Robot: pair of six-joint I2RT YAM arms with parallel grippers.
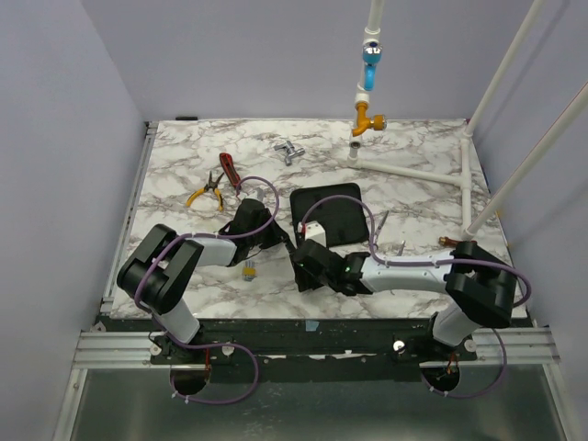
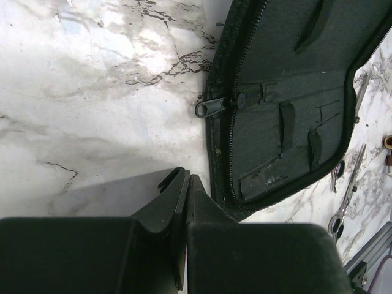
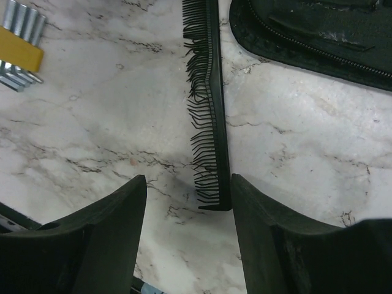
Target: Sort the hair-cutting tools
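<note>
A black comb [image 3: 211,116] lies on the marble table, its lower end between the fingers of my open right gripper, close to the right-hand fingertip. From above, the right gripper [image 1: 301,283] hides that end. My left gripper [image 1: 283,241] is shut at the comb's far end; in its wrist view a bit of the comb [image 2: 173,178] shows just beside the left fingertips [image 2: 195,184], and I cannot tell whether they pinch it. The black zip case [image 1: 329,213] lies unfolded behind the comb. Scissors [image 2: 348,199] lie right of the case, partly hidden from above.
A yellow hex key set [image 1: 249,270] lies left of the comb. Pliers [image 1: 208,190], a red knife [image 1: 230,170] and metal fittings [image 1: 289,152] are farther back. White pipes [image 1: 409,171] stand at the back right. The table's front left is clear.
</note>
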